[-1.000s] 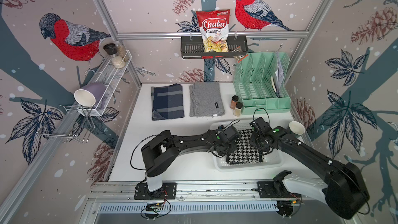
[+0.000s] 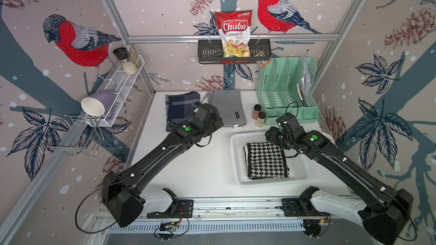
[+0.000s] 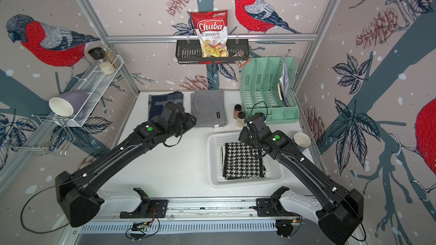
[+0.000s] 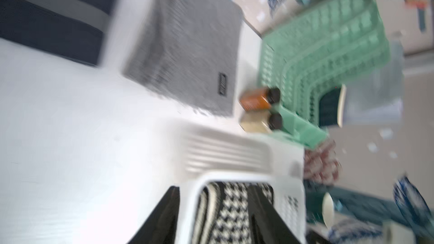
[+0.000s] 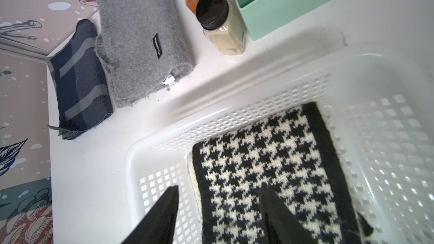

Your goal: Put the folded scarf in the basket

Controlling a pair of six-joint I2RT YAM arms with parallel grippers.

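Observation:
The folded black-and-white houndstooth scarf (image 2: 268, 162) lies flat inside the white perforated basket (image 2: 237, 172), against its left and middle floor. Its top face fills the lower half of the right wrist view, where the right gripper stands open above it, fingers apart and empty. Away from the basket, over the table by the grey cloth, my left gripper is also open; the basket and scarf show far off between and beyond its fingers.
A folded grey cloth (image 2: 227, 104) and a navy striped one (image 3: 159, 104) lie at the back. Two spice jars (image 5: 226, 27) stand between the grey cloth and the green rack (image 2: 290, 113). A cup (image 3: 302, 140) stands right of the basket. The front left table is clear.
Both grippers have risen from the scarf, which stays in the basket. The left arm has swung out of the basket to the back left; the right has lifted slightly.

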